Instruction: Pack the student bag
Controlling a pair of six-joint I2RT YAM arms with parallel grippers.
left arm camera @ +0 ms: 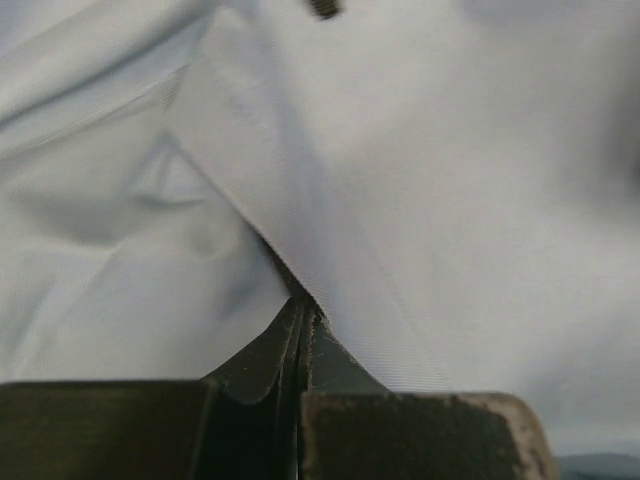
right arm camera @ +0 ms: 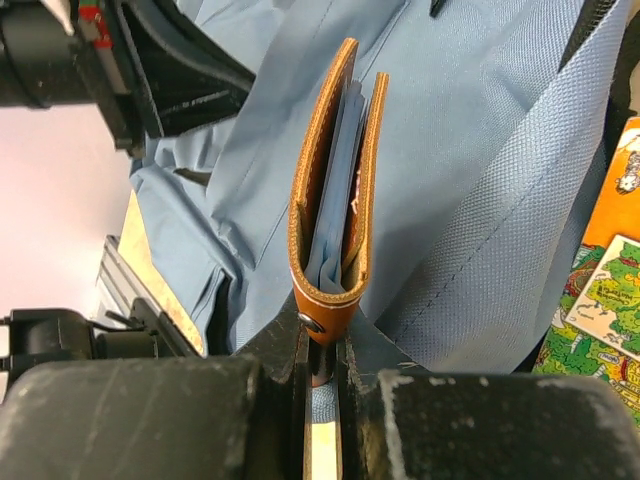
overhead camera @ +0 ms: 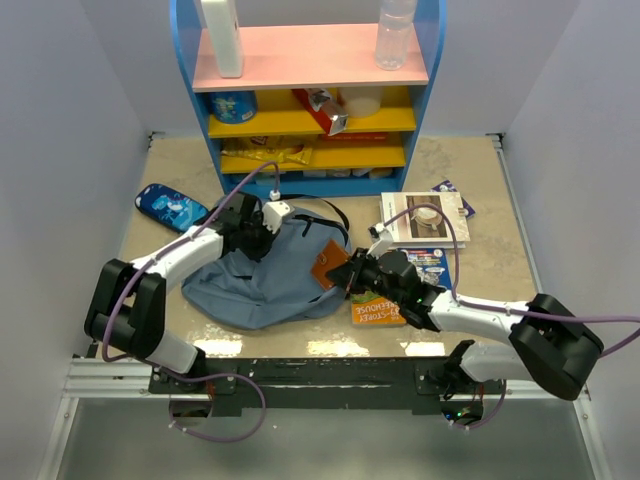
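Note:
A grey-blue cloth bag (overhead camera: 275, 285) lies flat on the table, its dark straps at the back. Over its right part hangs a brown leather wallet-like item (overhead camera: 329, 264), with my right gripper (overhead camera: 345, 279) shut on its edge. In the right wrist view the brown item (right arm camera: 365, 170) stands upright between the fingertips, folded, with a blue-grey lining showing inside. My left gripper (overhead camera: 262, 250) points down at the bag's left part. Up close in the left wrist view, my left fingertips (left arm camera: 270, 355) are together at a fabric edge; whether cloth is pinched between them is hidden.
A blue pencil case (overhead camera: 170, 207) lies at the left. To the right are a white-covered book (overhead camera: 400, 222) and an orange-green book (overhead camera: 378, 312), partly under my right arm. A shelf unit (overhead camera: 310, 50) with bottles and snacks stands behind.

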